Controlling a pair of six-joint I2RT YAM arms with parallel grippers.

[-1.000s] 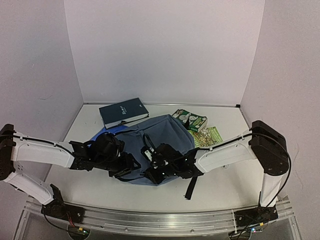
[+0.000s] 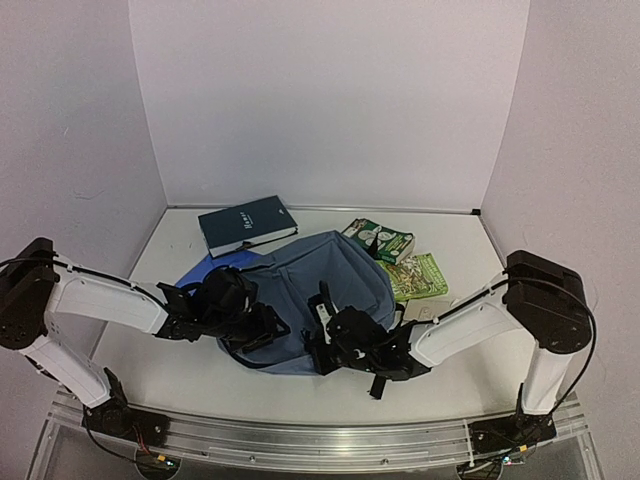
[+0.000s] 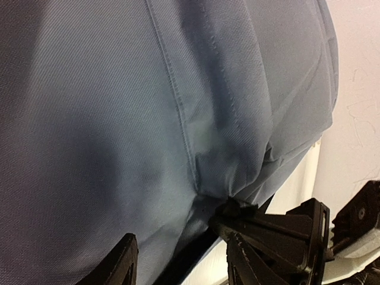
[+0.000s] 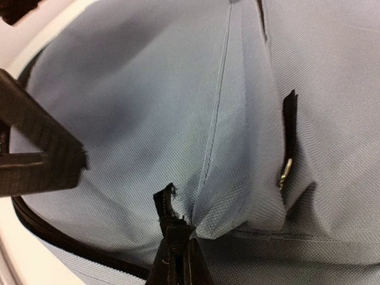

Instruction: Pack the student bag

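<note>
The grey-blue student bag [image 2: 335, 265] lies flat across the middle of the table, partly under both arms. In the right wrist view, my right gripper is shut on a small black tab [image 4: 165, 205] at the bag's seam. A second black zipper pull [image 4: 289, 133] hangs free beside a fold. My left gripper is over the bag's left front part, its fingers [image 3: 127, 258] spread apart above fabric and a black edge band. Whether any cloth lies between them at the tips is hard to see. The inside of the bag is hidden.
A dark hardcover book [image 2: 247, 224] lies at the back left, with a blue folder [image 2: 205, 265] partly under the bag. At the right are a green book [image 2: 385, 240] and a yellow-green booklet [image 2: 418, 278]. The table's front right is clear.
My right gripper has moved right. The bag's right part has shifted right with it. My left arm has shifted slightly right.
</note>
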